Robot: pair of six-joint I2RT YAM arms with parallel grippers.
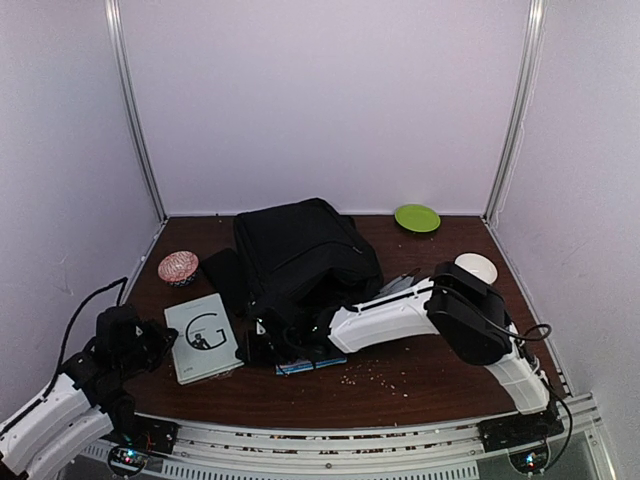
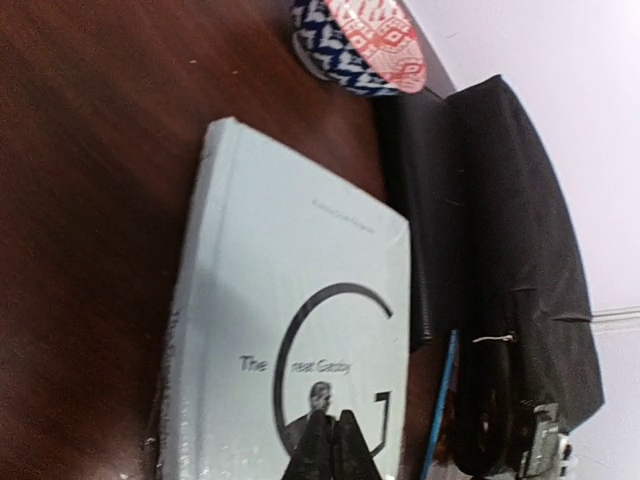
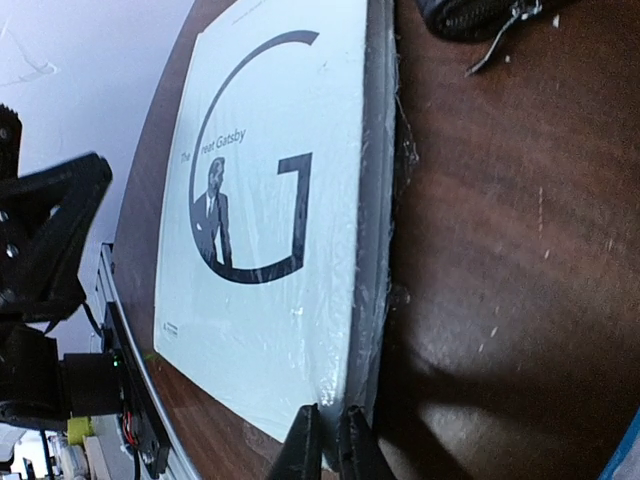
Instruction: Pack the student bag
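A white book titled The Great Gatsby lies on the table at the left. My left gripper is shut over its cover, with nothing between the fingers. At the book's near right corner, my right gripper is shut against the plastic-wrapped edge; whether it pinches any thin wrap or cover is not clear. The black bag lies behind the right arm, which hides part of its front. Under that arm, a blue-edged book is mostly covered.
A patterned bowl stands at the back left, beside a black case. A green plate and a white bowl sit at the back right. Crumbs dot the otherwise clear front table.
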